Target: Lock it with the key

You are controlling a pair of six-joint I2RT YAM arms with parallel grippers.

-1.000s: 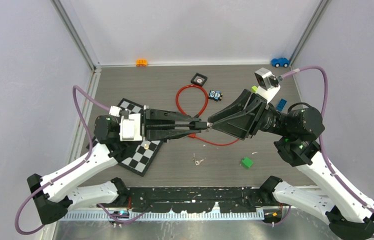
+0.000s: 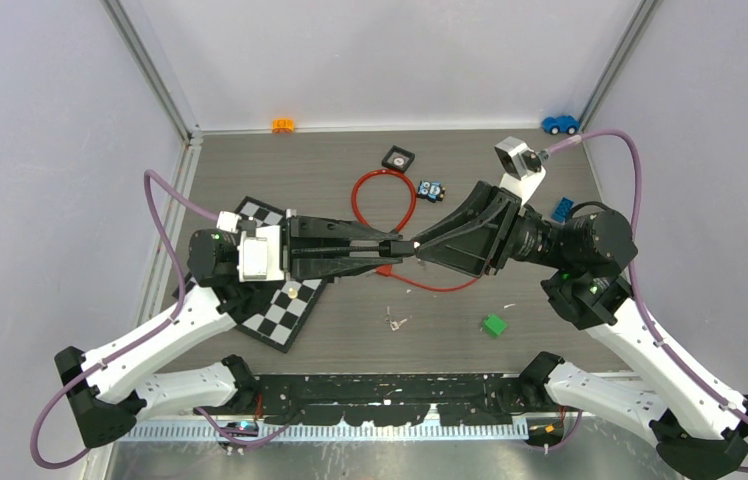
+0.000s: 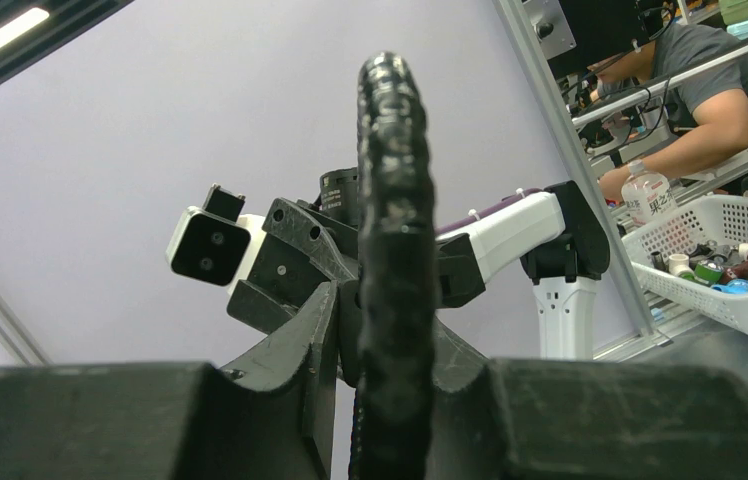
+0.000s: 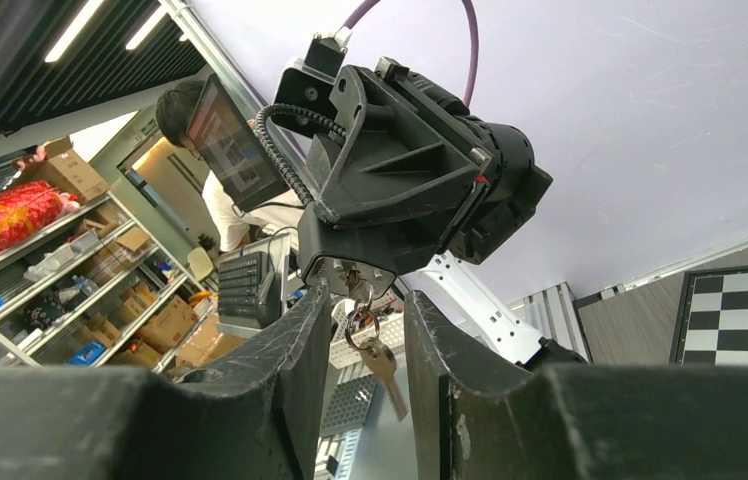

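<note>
Above the table, my left gripper (image 2: 399, 249) is shut on a black lock (image 4: 348, 245). A braided black cable loop (image 3: 395, 200) rises from the lock between the left fingers. The lock's end face points toward my right gripper (image 2: 420, 245), whose tips are close to it in the top view. In the right wrist view, a key (image 4: 353, 280) stands at that end face, with a ring and a second key (image 4: 380, 358) hanging below. The right fingers (image 4: 300, 365) are apart on either side of the keys, gripping nothing that I can see.
Below lie a red cable (image 2: 358, 190), a checkerboard (image 2: 275, 325), loose keys (image 2: 396, 324) and a green block (image 2: 493, 325). Farther back are a black square object (image 2: 398, 159), a small dark blue toy (image 2: 431, 191) and a blue car (image 2: 560, 125). The table's front middle is mostly clear.
My right gripper's wrist has shifted slightly left, while its tips stay near the lock. The key part hanging by those tips shows less from above. The left arm holds still.
</note>
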